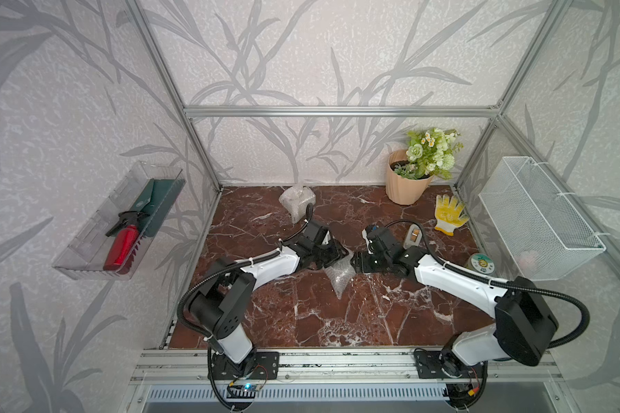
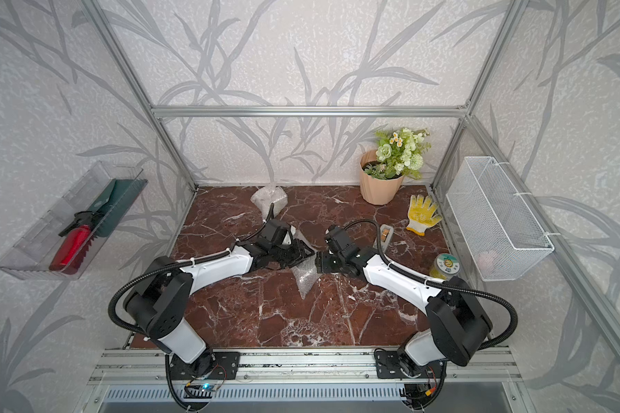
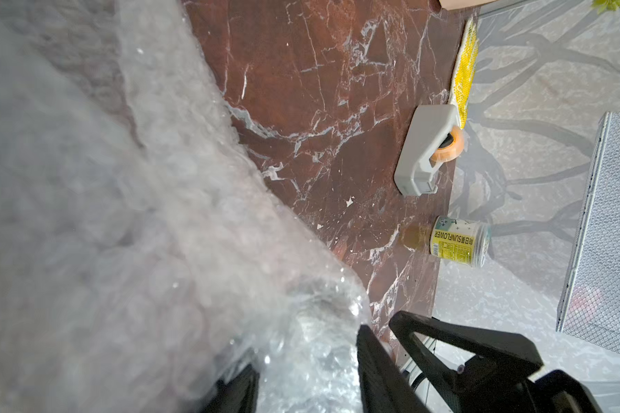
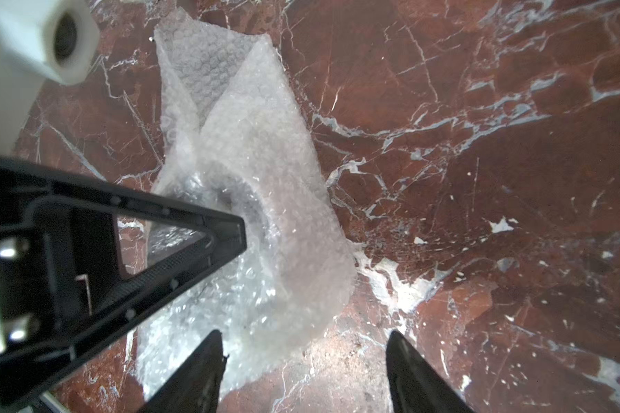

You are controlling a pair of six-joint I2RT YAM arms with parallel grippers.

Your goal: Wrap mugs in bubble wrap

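Note:
A bubble-wrap piece point(image 1: 340, 276) lies folded around itself at the table's centre, narrowing to a point toward the front. Bubble wrap point(image 3: 310, 344) fills the space between the left gripper's point(image 3: 306, 375) part-open fingers; whether they grip it is unclear. From the right side, my right gripper faces the bundle point(image 4: 282, 179) with its fingers apart and the wrap's edge showing between them. One black left finger point(image 4: 220, 234) shows over the wrap's near layers. No bare mug shows; anything inside the wrap is hidden.
Another bubble-wrapped bundle point(image 1: 297, 199) rests at the back left. A tape dispenser point(image 3: 423, 151), yellow glove point(image 1: 450, 214), can point(image 1: 481, 263) and flower pot point(image 1: 406, 182) occupy the right side. Mesh point(image 1: 540, 220) and clear point(image 1: 120, 227) baskets hang on the walls. The front is clear.

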